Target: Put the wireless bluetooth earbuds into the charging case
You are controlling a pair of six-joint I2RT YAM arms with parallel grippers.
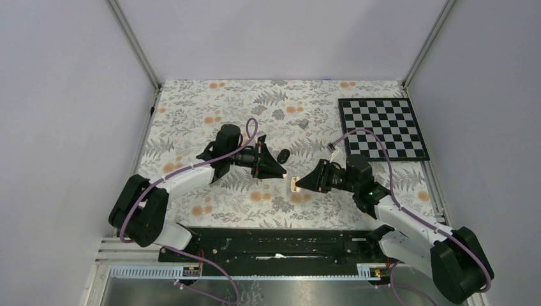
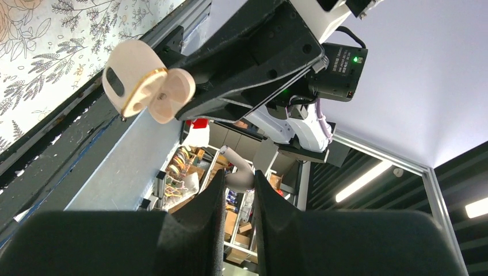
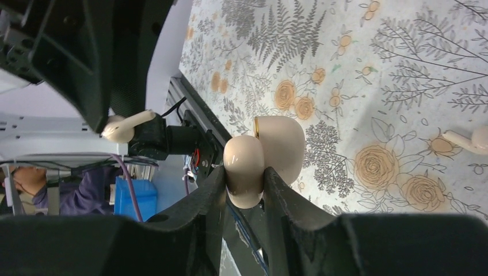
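The cream charging case (image 1: 294, 185) is open and held off the table by my right gripper (image 1: 300, 185), shut on its lid part (image 3: 244, 172). In the left wrist view, the case body (image 2: 133, 69) and the lid (image 2: 174, 95) show their hollows. My left gripper (image 1: 282, 174) is just left of the case, its fingertips closed around a cream earbud (image 2: 239, 179); the stem points out past the tips. A small gap separates this earbud and the case. Another earbud (image 3: 480, 140) lies on the cloth at the right edge of the right wrist view.
A black oval object (image 1: 283, 156) lies on the floral cloth behind the grippers. A small grey piece (image 1: 303, 123) is farther back. The checkered board (image 1: 385, 129) occupies the back right. Open cloth stretches across the back left.
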